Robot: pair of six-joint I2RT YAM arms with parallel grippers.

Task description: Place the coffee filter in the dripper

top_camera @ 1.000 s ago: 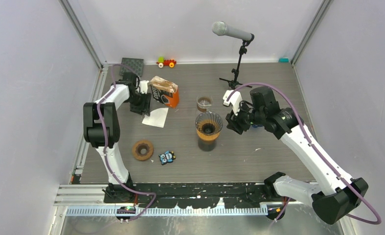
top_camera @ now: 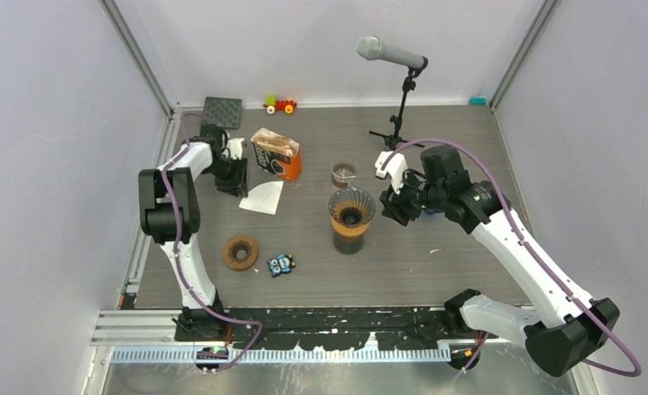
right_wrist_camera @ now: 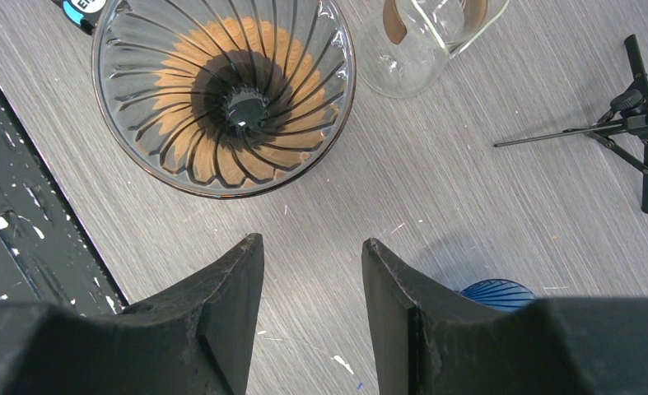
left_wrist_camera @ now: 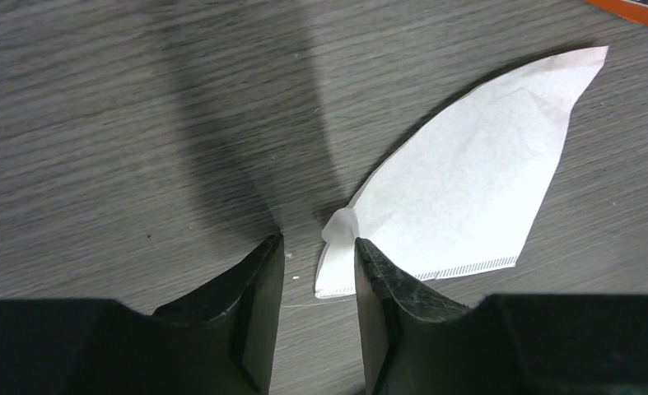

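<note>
A white paper coffee filter (top_camera: 262,197) lies on the table at left, below the coffee bag. In the left wrist view the filter (left_wrist_camera: 468,164) bulges a little, and a small fold of its near-left edge sticks up by my right-hand fingertip. My left gripper stands part open at that edge, with a gap between its fingers and nothing gripped. The clear ribbed dripper (top_camera: 351,207) sits upright with a wooden collar on a dark glass server, empty inside. Beside it my right gripper is open and empty; the dripper (right_wrist_camera: 230,164) shows above its fingers.
The orange and black coffee bag (top_camera: 277,155) stands close behind the filter. A glass beaker (top_camera: 343,173) is behind the dripper. A wooden ring (top_camera: 240,252) and a blue timer (top_camera: 281,264) lie in front, and a microphone stand (top_camera: 397,123) is at the back.
My left gripper has shifted slightly left, away from the filter's middle. The filter, dripper and right arm stay where they were.
</note>
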